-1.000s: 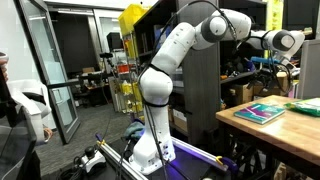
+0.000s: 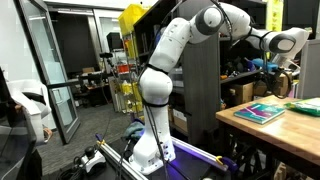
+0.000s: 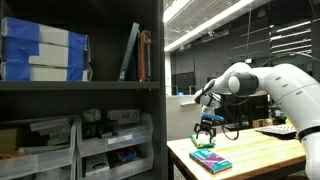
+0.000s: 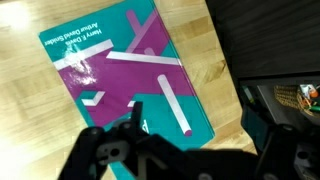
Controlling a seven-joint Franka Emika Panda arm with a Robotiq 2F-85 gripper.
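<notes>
A teal and purple book [image 4: 125, 75] lies flat on the wooden table and fills much of the wrist view, its cover turned so the title reads upside down. In exterior view 1 the same book [image 2: 258, 113] is near the table's left edge. My gripper hangs above the table with its fingers apart; nothing shows between its fingers. Exterior view 2 shows the gripper [image 3: 205, 127] higher than the book [image 3: 210, 160] and clear of it.
Beside the wooden table [image 2: 285, 130] stands a tall dark shelf [image 2: 200, 95]. A green item [image 2: 306, 105] lies at the table's right side. In exterior view 2, clear plastic bins [image 3: 115, 140] fill the shelf at left. Bare tabletop [image 3: 265, 147] extends to the right.
The arm's wrist end has shifted slightly to the right in exterior view 1. The book has not moved.
</notes>
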